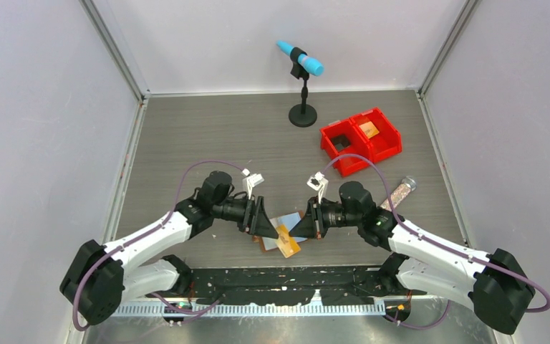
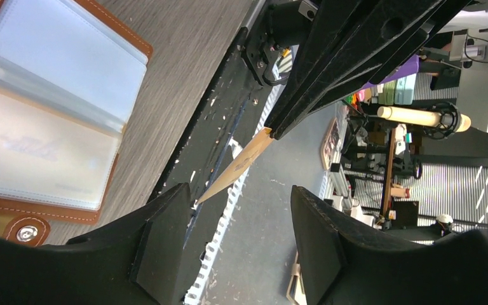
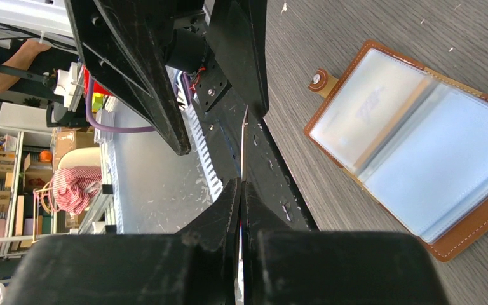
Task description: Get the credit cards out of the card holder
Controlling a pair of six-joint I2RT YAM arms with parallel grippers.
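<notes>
A thin yellow-orange card (image 1: 286, 243) is held above the table, pinched by my right gripper, which is shut on its edge. In the right wrist view the card (image 3: 244, 146) appears edge-on. My left gripper faces the card's other side with its fingers open; in the left wrist view the card (image 2: 238, 166) reaches toward the space between its fingers, and I cannot tell whether they touch. Below lies the brown-edged card holder (image 3: 397, 159), spread open on the table with clear sleeves over white and pale blue; its snap strap (image 2: 27, 233) shows.
A red two-part bin (image 1: 352, 168) stands at the back right, with a yellowish card (image 1: 369, 130) in one compartment and something dark in the other. Nearby are a clear bottle (image 1: 399, 192) and a blue microphone on a stand (image 1: 302, 115). The table's left side is free.
</notes>
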